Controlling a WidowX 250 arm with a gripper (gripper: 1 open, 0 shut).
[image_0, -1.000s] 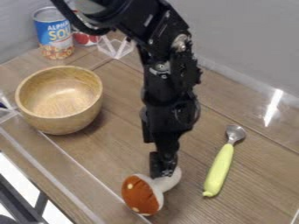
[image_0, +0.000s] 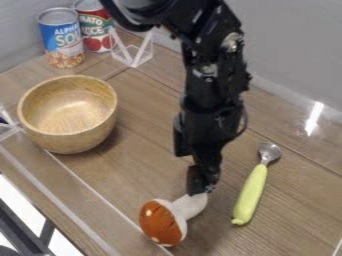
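My black gripper (image_0: 201, 170) hangs over the middle of the wooden table, its fingertips just above the white stem of a toy mushroom (image_0: 163, 222) with an orange, white-spotted cap, lying on its side near the front edge. The gripper is open, though the fingers overlap in this view. A wooden bowl (image_0: 67, 112) sits to the left. A scoop-like utensil with a pale green handle (image_0: 250, 192) lies to the right.
An Alphabet soup can (image_0: 63, 38) and a red tomato can (image_0: 96, 25) stand at the back left, beside a white wire-like frame (image_0: 131, 52). A grey wall runs behind. The table right of my arm is mostly clear.
My gripper has risen and shifted slightly to the right, away from the mushroom's cap. The mushroom and other objects look unmoved.
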